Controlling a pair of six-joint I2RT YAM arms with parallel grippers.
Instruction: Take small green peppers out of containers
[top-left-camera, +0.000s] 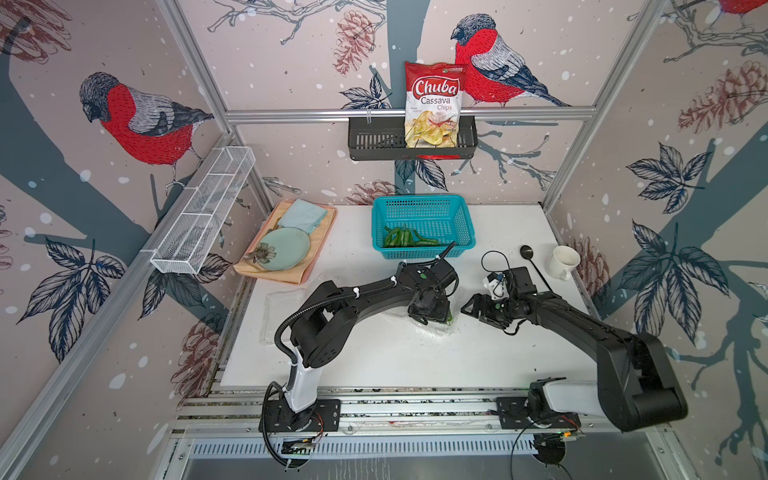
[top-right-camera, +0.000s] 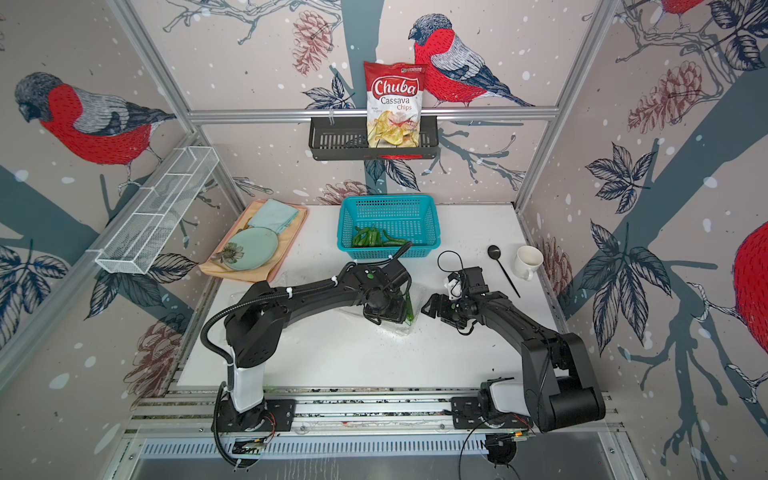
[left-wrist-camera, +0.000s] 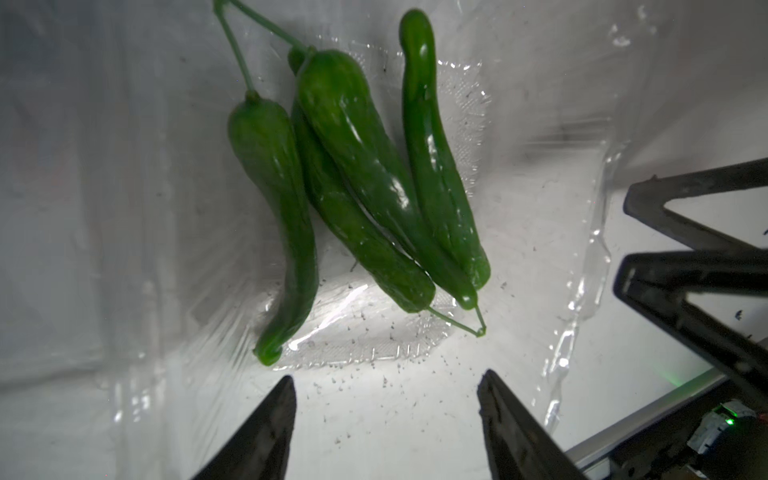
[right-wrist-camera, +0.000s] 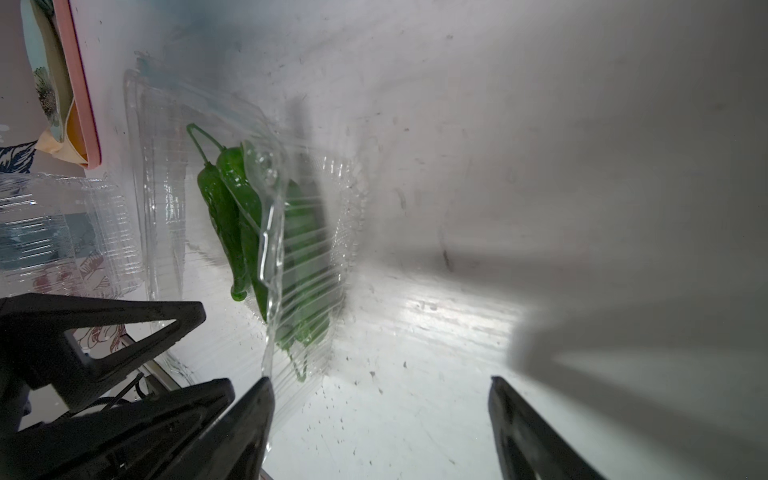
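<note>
Four green peppers lie in a clear plastic container, seen also in the right wrist view. My left gripper hangs open over this container, nothing between its fingers, and hides much of it in the top views. My right gripper stands open at the container's right, low over bare table, holding nothing. More peppers (top-left-camera: 404, 237) lie in the teal basket (top-left-camera: 424, 204) at the back.
A board with a plate (top-left-camera: 284, 248) sits at back left, a clear lid (top-left-camera: 276, 320) at left. A mug (top-left-camera: 564, 260) and ladle (top-left-camera: 526, 253) are at right. The front of the table is clear.
</note>
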